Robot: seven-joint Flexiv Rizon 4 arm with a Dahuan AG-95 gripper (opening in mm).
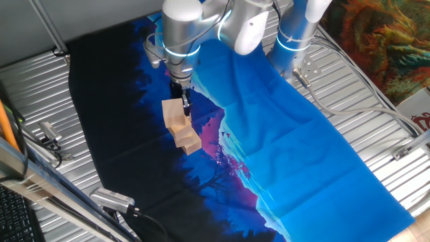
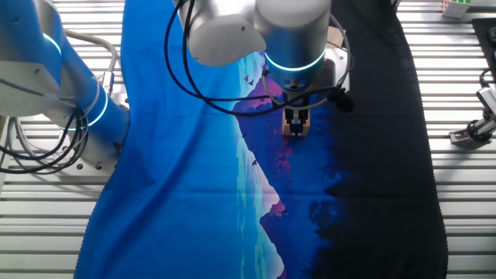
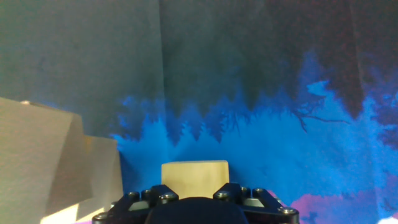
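Note:
Several plain light-wood blocks (image 1: pixel 173 112) stand clustered on the printed cloth in exterior view 1. My gripper (image 1: pixel 187 109) points down against the cluster's upper right side. In the wrist view, a small pale block (image 3: pixel 194 177) shows right at my gripper, between or just beyond the dark fingers. Whether the fingers touch it is hidden. Larger wooden pieces (image 3: pixel 37 162) rise close by on the left. From exterior view 2, my gripper (image 2: pixel 296 118) is over a wooden block (image 2: pixel 295 130), with the arm covering most of the others.
A blue and black cloth (image 1: pixel 282 134) covers the slatted metal table (image 1: pixel 40 101), with wide bare areas around the blocks. A small grey camera (image 1: pixel 112 199) stands at the cloth's lower left edge. The arm's base (image 1: pixel 290 57) is at the back right.

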